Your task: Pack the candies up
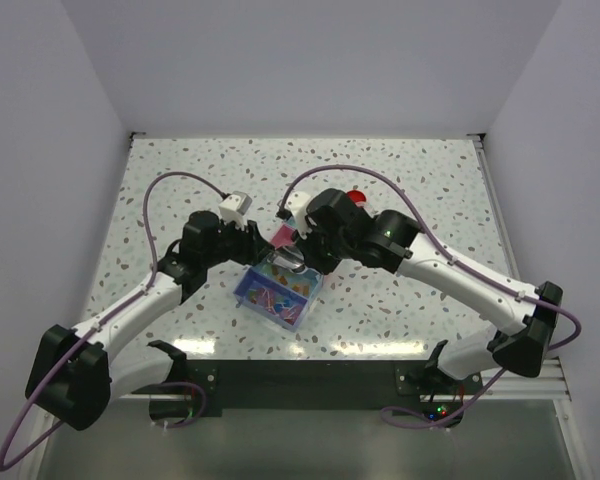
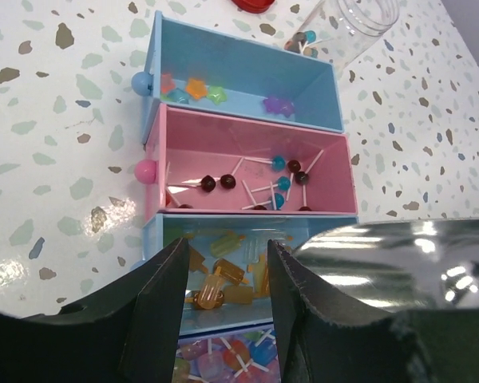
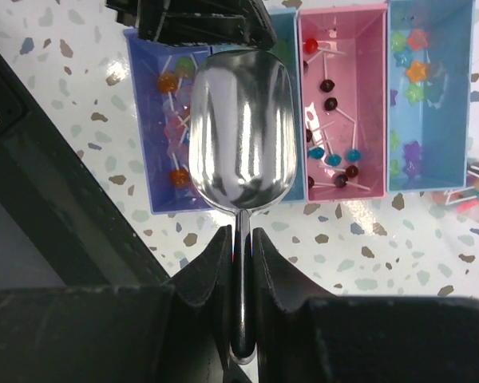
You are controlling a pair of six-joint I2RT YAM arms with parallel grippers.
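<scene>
My right gripper is shut on the handle of a shiny metal scoop (image 3: 241, 128). The scoop's bowl looks empty and hangs over the light-blue bin of gummies (image 2: 223, 271). Above that bin's left part my left gripper stands open, nothing between its fingers. Brown and amber cola-like gummies lie in this bin. Lollipops with dark and blue heads lie in the pink bin (image 2: 223, 136); star candies are in the far blue bin (image 2: 247, 60). The purple bin (image 3: 144, 159) holds coloured lollipops. A clear jar (image 2: 351, 32) stands upright, some candies inside.
A red lid (image 1: 356, 197) is on the table behind the right arm. The speckled table (image 1: 180, 170) is bare at the back left. Both arms crowd close together over the bins.
</scene>
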